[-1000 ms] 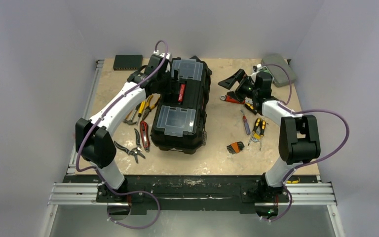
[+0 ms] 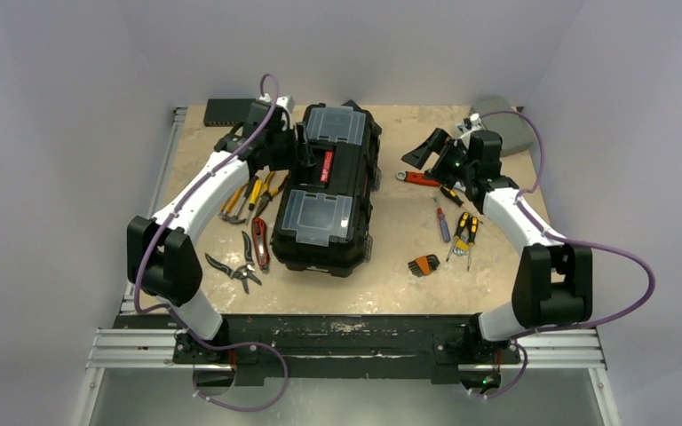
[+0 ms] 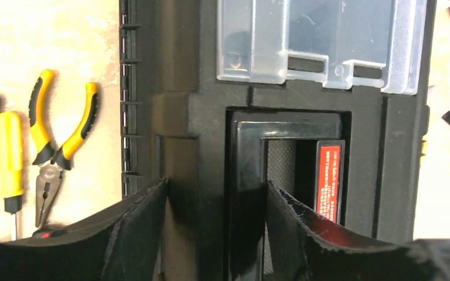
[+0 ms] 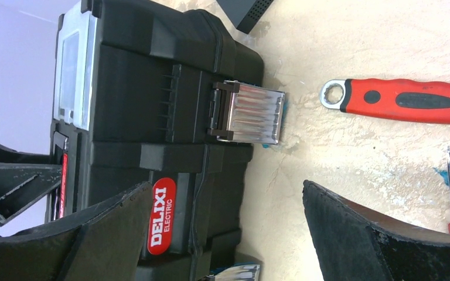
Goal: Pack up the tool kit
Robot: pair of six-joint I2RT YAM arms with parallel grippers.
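The black toolbox (image 2: pixel 320 222) stands with its lid down in the middle of the table. Its carrying handle (image 3: pixel 247 158) lies folded in the lid recess beside a red label. My left gripper straddles the handle's left bar and the adjoining lid edge, its fingers apart. To the box's right, my right gripper (image 2: pixel 424 158) is open and empty. A shiny metal latch (image 4: pixel 255 114) sticks out from the box's right side, and part of a second latch (image 4: pixel 240 272) shows lower down. Whether the left fingers touch the handle cannot be told.
Pliers (image 3: pixel 58 146), a utility knife (image 2: pixel 260 246) and pruning shears (image 2: pixel 242 271) lie left of the box. On the right are a red wrench (image 4: pixel 410 100), screwdrivers (image 2: pixel 463 235) and a hex key set (image 2: pixel 424 265). The front table strip is clear.
My left gripper has shifted slightly left and its arm has tilted. The right arm has drawn back to the right, away from the box. The upper latch now shows sticking out.
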